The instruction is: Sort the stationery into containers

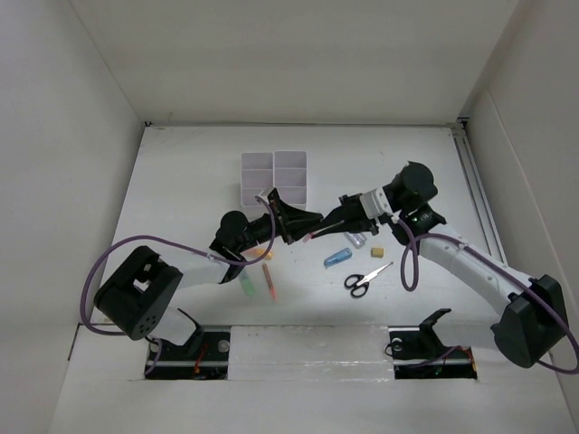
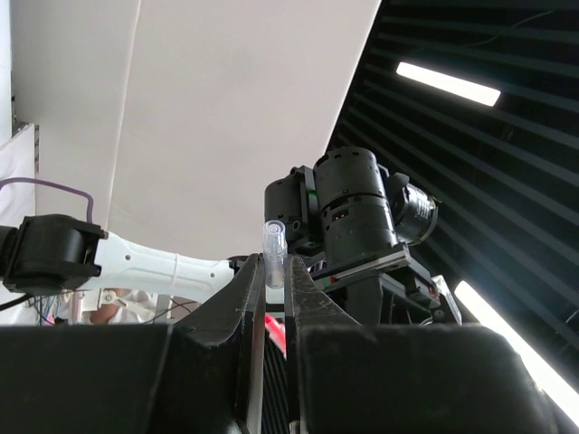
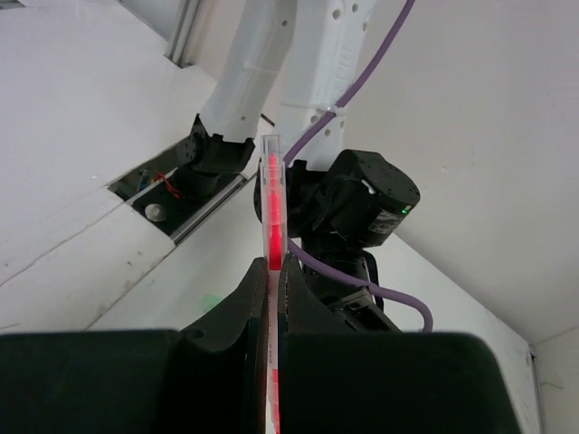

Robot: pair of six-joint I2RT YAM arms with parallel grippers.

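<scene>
Above the middle of the table, my two grippers are close together, their tips overlapping in the top view. My left gripper (image 1: 317, 219) is shut on a clear tube (image 2: 274, 240) that stands up past its fingertips; its lower end is hidden. Just in front, my right gripper (image 1: 313, 236) is shut on a clear and red stick (image 3: 275, 221) running lengthwise between its fingers. A pink end (image 1: 307, 238) of that stick shows in the top view. At the back stands a pale divided container (image 1: 273, 170) with several compartments, its front right part hidden by the left gripper.
Scissors (image 1: 359, 284), a blue item (image 1: 337, 258), a yellow block (image 1: 377, 253) and a clear item (image 1: 355, 240) lie below the right arm. A red-and-green stick (image 1: 269, 281) and a green item (image 1: 246, 283) lie near the left arm. The back right is clear.
</scene>
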